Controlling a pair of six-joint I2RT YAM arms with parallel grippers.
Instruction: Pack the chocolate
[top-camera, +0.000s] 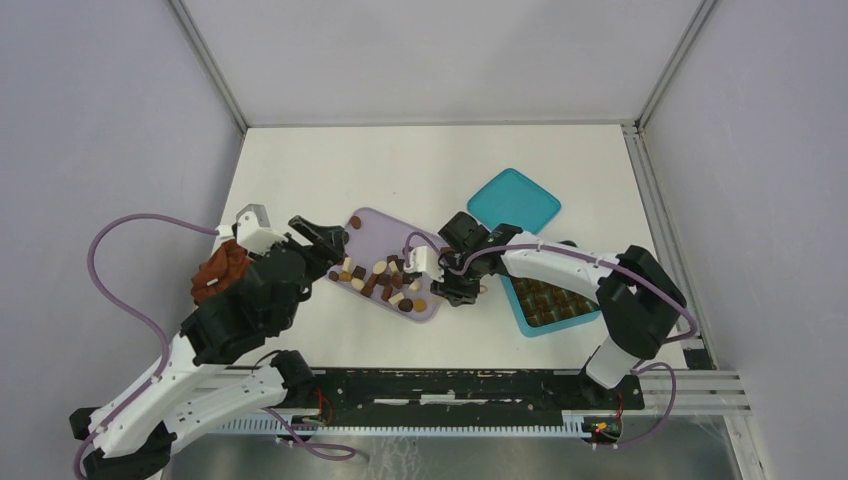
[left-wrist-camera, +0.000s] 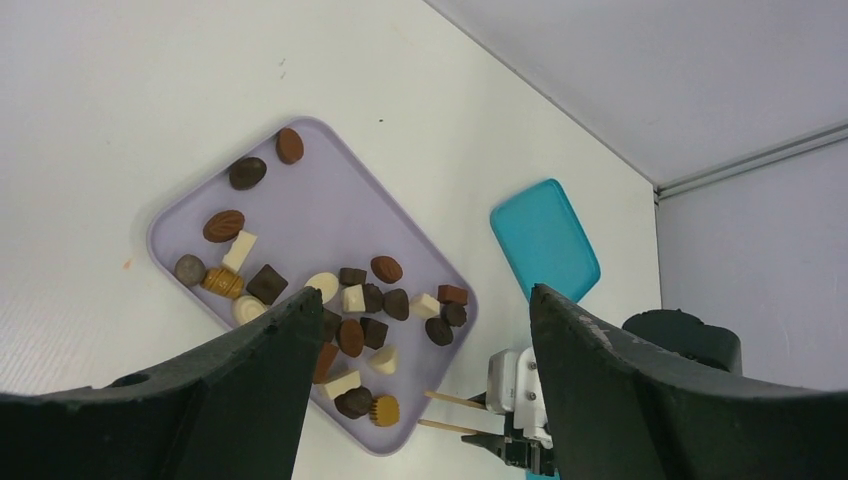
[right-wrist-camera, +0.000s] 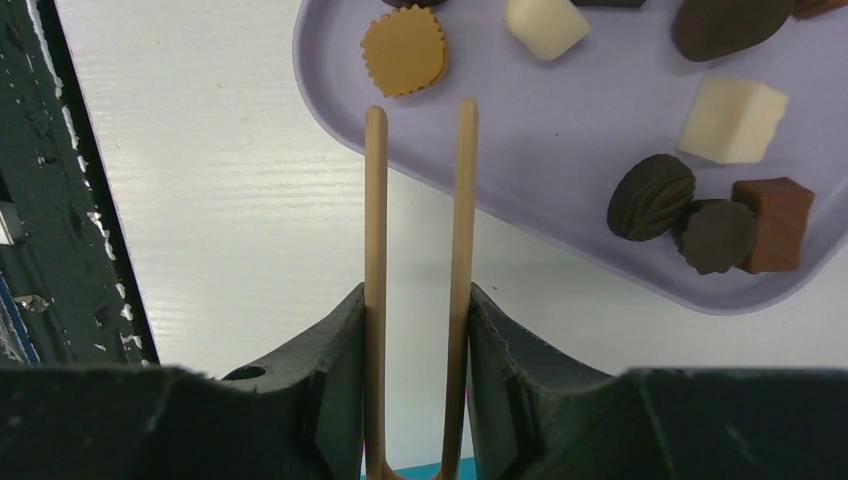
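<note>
A lilac tray (left-wrist-camera: 310, 215) in the left wrist view holds several dark, brown and cream chocolates, clustered mostly toward its lower half. My right gripper has wooden tongs between its black fingers. Their tips stand apart with nothing between them, over the tray's edge near a round tan chocolate (right-wrist-camera: 404, 51). A cream chocolate (right-wrist-camera: 547, 27) lies farther right. In the left wrist view my left gripper hangs above the tray, its black fingers wide open and empty. On the right of the table is a blue box (top-camera: 552, 303) with brown compartments, partly hidden by my right arm.
An empty blue lid (top-camera: 515, 198) lies behind the right arm. Brown cloth (top-camera: 212, 277) is bunched at the table's left edge, behind my left arm. White table at the back is clear.
</note>
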